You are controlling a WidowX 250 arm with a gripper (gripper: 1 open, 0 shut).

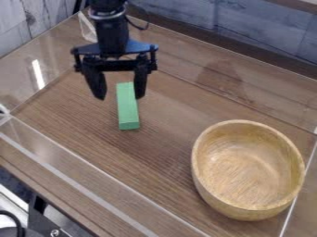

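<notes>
My black gripper (111,85) hangs over the left middle of the wooden table, open, its fingers pointing down around the upper end of a green block (128,111). The block lies flat and upright in the picture, lengthwise front to back; whether the fingers touch it cannot be told.
A large round wooden bowl (247,199) sits at the front right. The back right of the table (235,74) is bare. The table's edge runs along the lower left, with dark cables beyond it.
</notes>
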